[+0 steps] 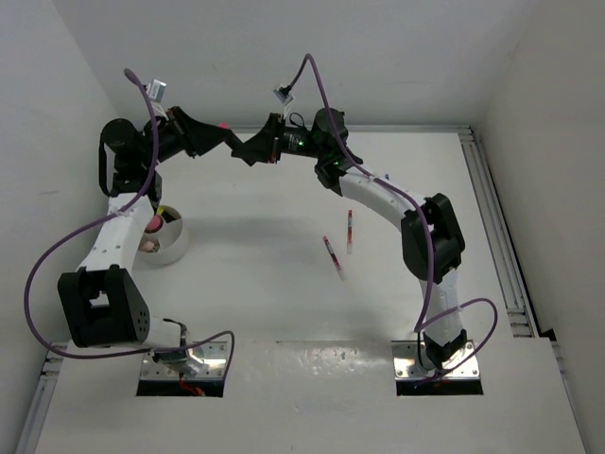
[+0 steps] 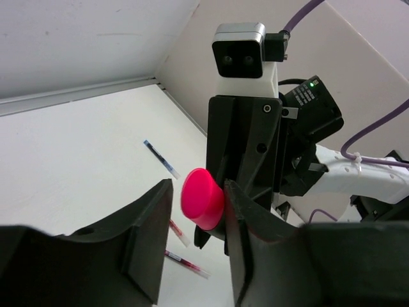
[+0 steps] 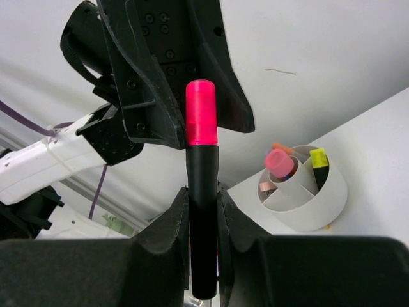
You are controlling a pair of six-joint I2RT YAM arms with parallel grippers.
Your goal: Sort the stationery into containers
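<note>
A black marker with a pink cap (image 3: 202,166) is slanted between the two grippers, its capped end towards the left one, high above the table. My right gripper is shut on its black body. My left gripper is at the capped end (image 2: 199,198), its fingers closed round it in the top view (image 1: 223,132). The white compartment holder (image 3: 307,208) stands on the left of the table, holding a pink item (image 3: 279,162), a yellow-topped black marker (image 3: 319,167) and other small items. Pens lie on the right: red ones (image 1: 333,256) (image 2: 185,263) and a blue one (image 2: 160,158).
The white table (image 1: 255,265) is clear between the holder and the red pens. Walls border it at the back and both sides, with metal rails (image 1: 487,227) along its edges. The left arm stands over the holder's side.
</note>
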